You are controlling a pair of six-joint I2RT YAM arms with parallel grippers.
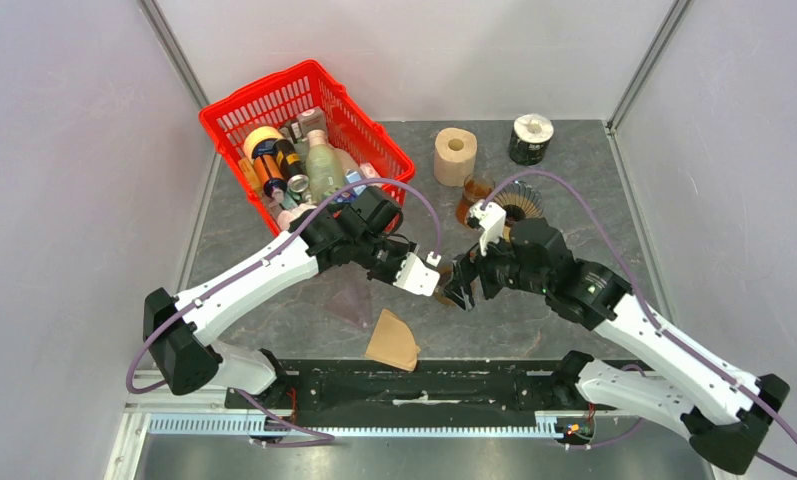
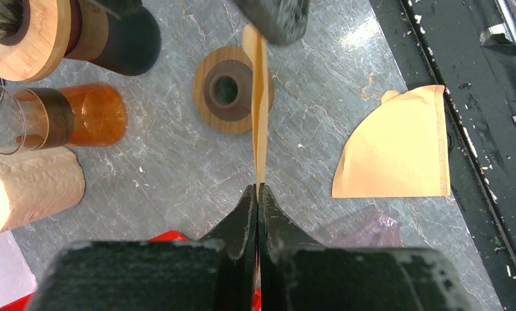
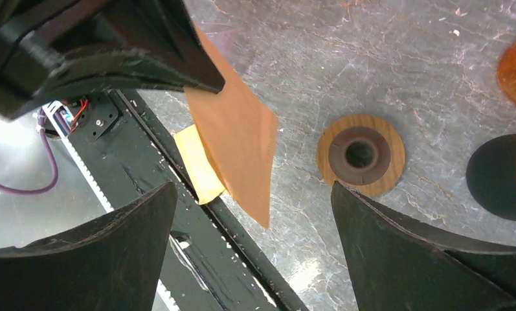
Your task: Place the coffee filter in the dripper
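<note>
A thin brown paper coffee filter (image 2: 259,110) appears edge-on in the left wrist view, its near end pinched by my shut left gripper. From the right wrist view, the filter (image 3: 239,142) slants down between the spread fingers of my open right gripper, apparently untouched by them. A ribbed dripper with a wooden collar (image 2: 54,35) sits on a dark vessel; in the top view its ribbed bowl (image 1: 519,200) is empty as far as shows, behind the right gripper. Another flat filter (image 2: 397,146) lies near the front edge.
Below the grippers is a round wooden piece with a brown hollow centre (image 3: 360,154). An amber glass (image 2: 100,116) and a paper roll (image 1: 455,156) stand behind. The red basket (image 1: 379,140) is full at back left; a dark jar (image 1: 530,140) stands back right.
</note>
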